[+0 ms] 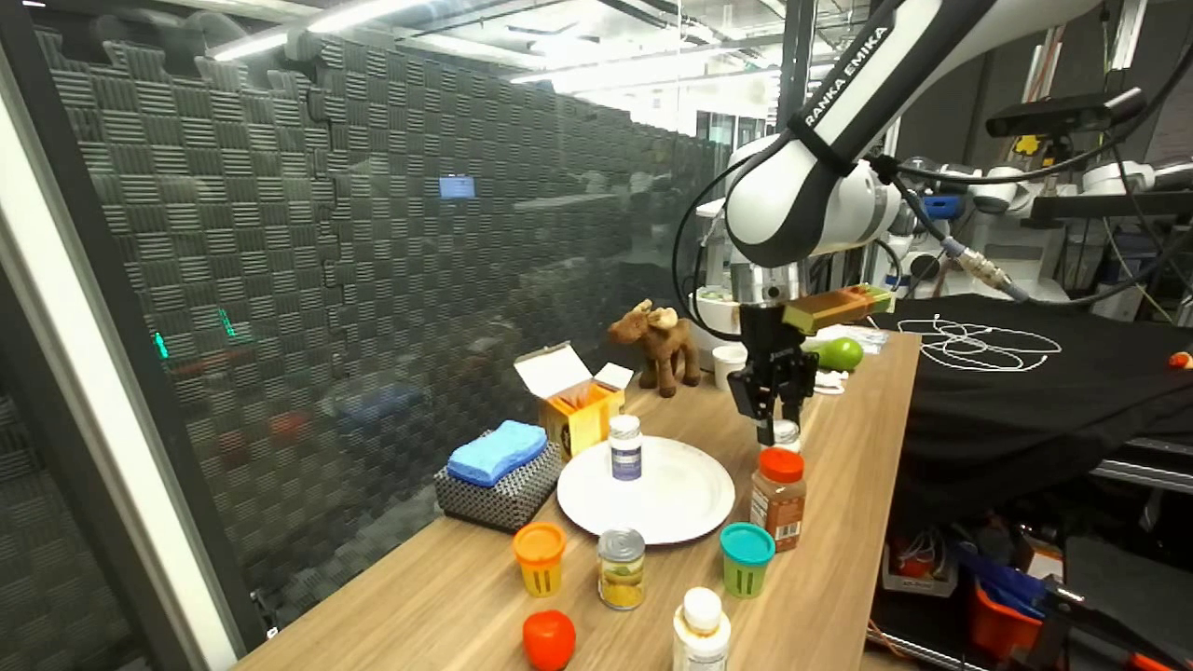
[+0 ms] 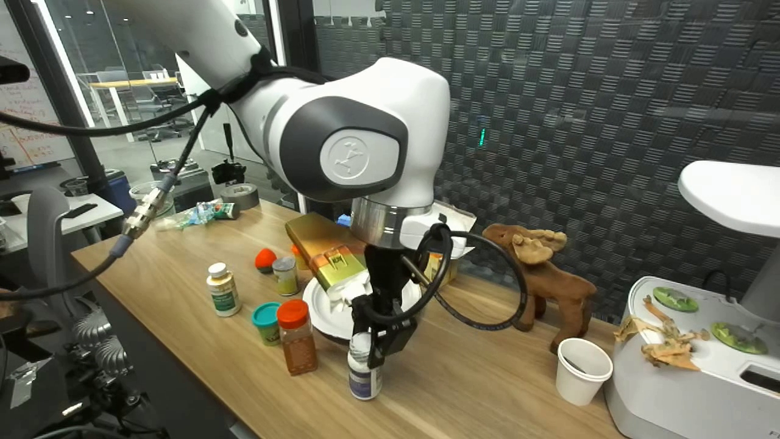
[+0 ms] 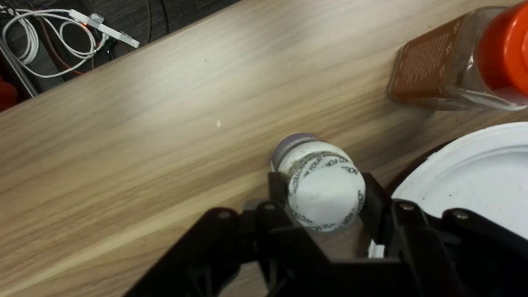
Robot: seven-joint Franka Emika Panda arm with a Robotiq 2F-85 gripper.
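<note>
A small white bottle with a purple label (image 2: pixel 364 380) stands upright on the wooden table, next to the orange-lidded spice jar (image 2: pixel 298 344). My gripper points down over it and is shut on its white top (image 3: pixel 326 198), one finger on each side. From the side, the gripper (image 2: pixel 376 344) hides part of the bottle's upper half. In exterior view 1 only the bottle's pale top (image 1: pixel 788 435) shows, behind the spice jar. A similar white bottle (image 1: pixel 626 449) is standing on the white plate (image 1: pixel 693 499).
Near the plate are a green tub (image 1: pixel 746 561), an orange tub (image 1: pixel 540 559), a can (image 1: pixel 622 570) and an open yellow box (image 1: pixel 584 416). A toy moose (image 2: pixel 549 274) and a paper cup (image 2: pixel 582 372) stand farther along. Bare table lies between bottle and cup.
</note>
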